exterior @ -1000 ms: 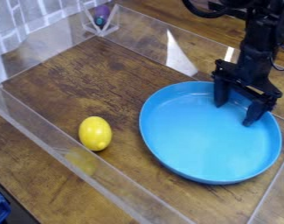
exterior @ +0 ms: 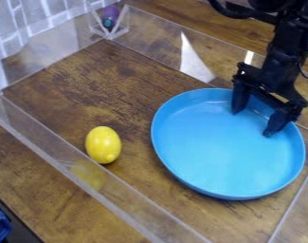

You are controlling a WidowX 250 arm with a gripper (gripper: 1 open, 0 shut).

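Observation:
My black gripper (exterior: 262, 101) reaches in from the top right and is down at the back rim of a large blue plate (exterior: 226, 147), its fingers over the plate's upper right part. It is open, and nothing is between the fingers. A yellow egg-shaped object (exterior: 103, 144) lies on the wooden floor, left of the plate and apart from it.
Clear low walls border the wooden area (exterior: 67, 95). A small purple and teal object (exterior: 109, 16) is at the top left, and a dark blue item (exterior: 5, 226) at the bottom left corner.
My arm and gripper have shifted very slightly at the plate's back edge. The plate and yellow object look unmoved.

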